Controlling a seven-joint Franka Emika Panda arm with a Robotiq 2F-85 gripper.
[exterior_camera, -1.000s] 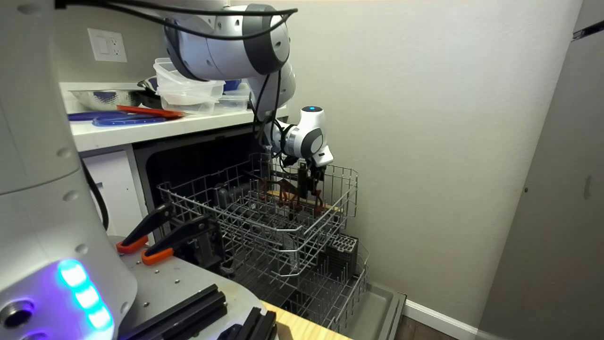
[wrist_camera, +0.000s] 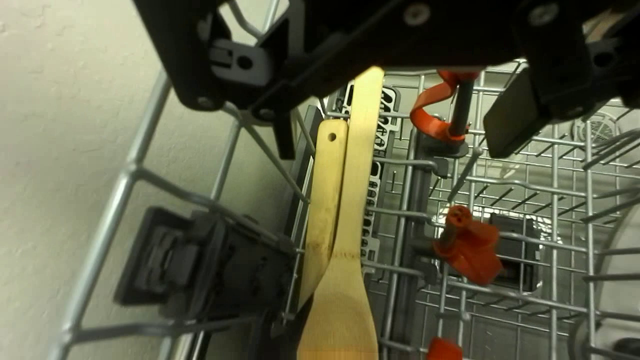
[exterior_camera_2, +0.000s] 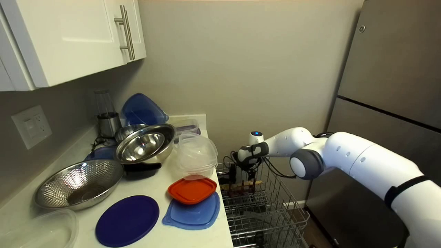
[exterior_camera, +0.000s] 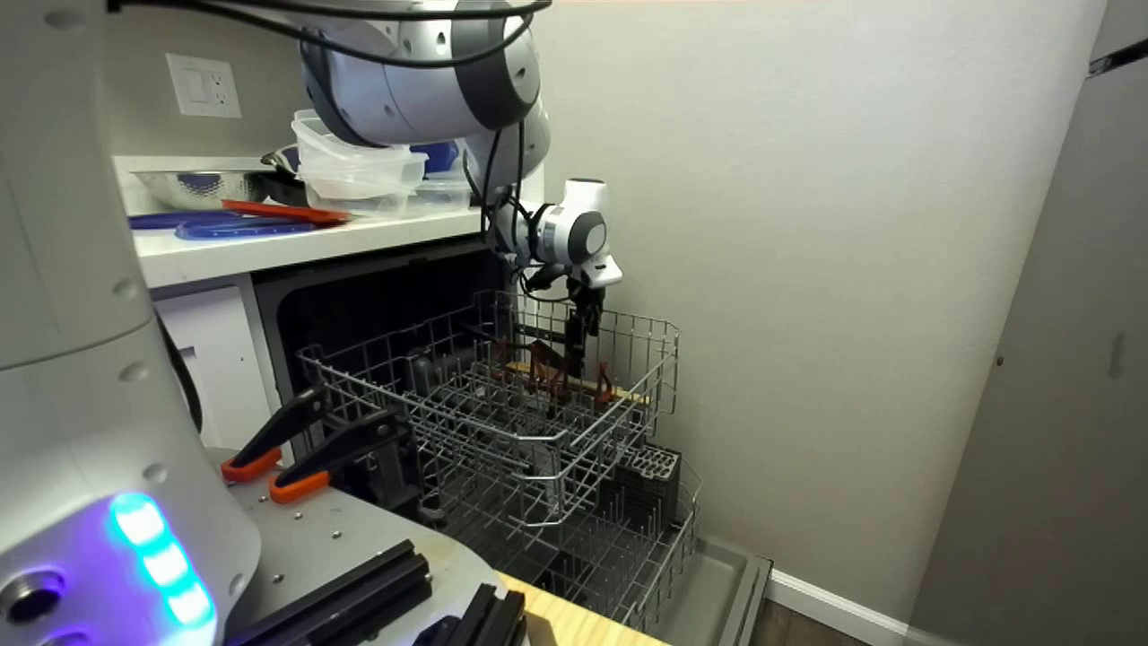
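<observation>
In the wrist view my gripper is open, its dark fingers [wrist_camera: 513, 117] wide apart with nothing held between them. Below and between them lie two long wooden utensils, side by side along the upper rack's wire wall. One is a wooden spoon [wrist_camera: 345, 300] with its broad end towards the bottom edge; the other is a wooden handle [wrist_camera: 327, 174] with a small hole, its far end hidden. Exterior view 1 has the gripper [exterior_camera: 582, 328] pointing down at the back right of the upper rack [exterior_camera: 581, 436].
Orange-red clips [wrist_camera: 477, 249] stand on the tines beside the utensils. A wall closes off the side of the rack. Plastic containers [exterior_camera_2: 194, 155], lids [exterior_camera_2: 128, 221] and a colander [exterior_camera_2: 78, 184] crowd the counter. A black basket [exterior_camera: 646, 484] sits in the lower rack.
Over the last second the wrist has risen a little and tilted, shifting slightly left in exterior view 1. The racks and utensils there look unchanged.
</observation>
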